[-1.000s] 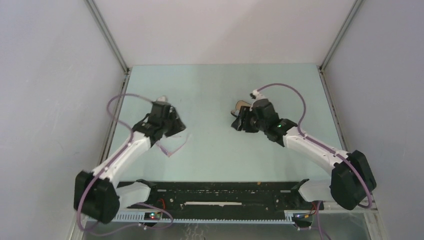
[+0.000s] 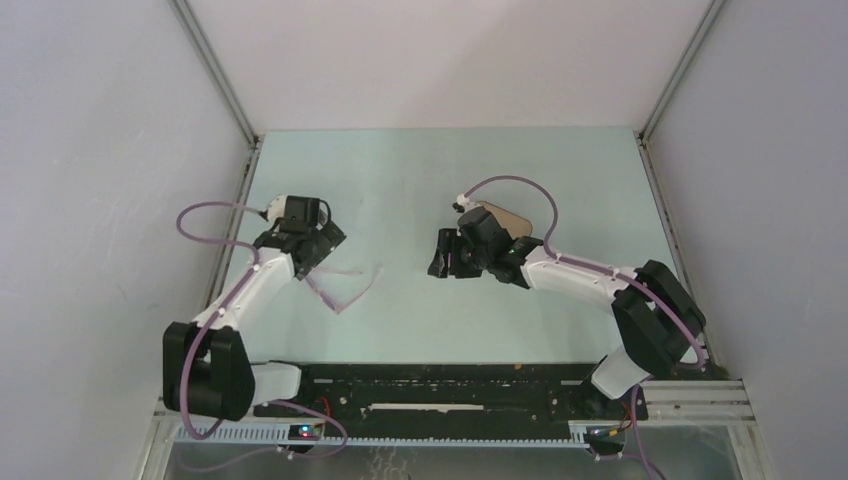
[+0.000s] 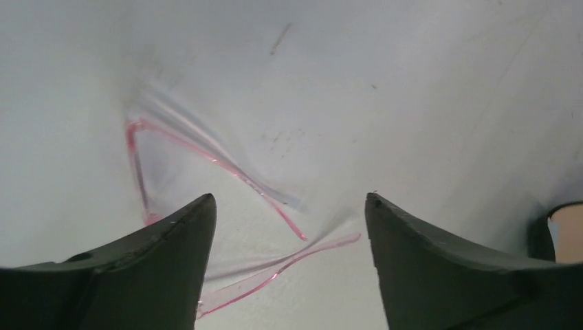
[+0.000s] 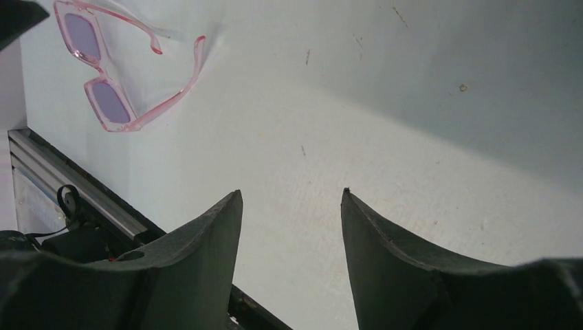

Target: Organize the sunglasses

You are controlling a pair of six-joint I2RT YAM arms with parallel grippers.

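Pink-framed sunglasses (image 2: 337, 305) with purple lenses (image 4: 110, 100) and unfolded temples lie on the left-centre of the table. My left gripper (image 2: 325, 243) hangs just behind them; in the left wrist view its open fingers (image 3: 151, 275) frame the temples, with nothing held. My right gripper (image 2: 445, 260) is open and empty over the middle of the table, to the right of the sunglasses.
A tan, dark-edged object (image 2: 510, 218) lies behind the right gripper, partly hidden by it. The pale table (image 2: 420, 170) is clear at the back and front centre. Metal rails border it.
My left gripper has moved leftward. My right gripper has moved left and slightly toward the middle. The sunglasses stay in place.
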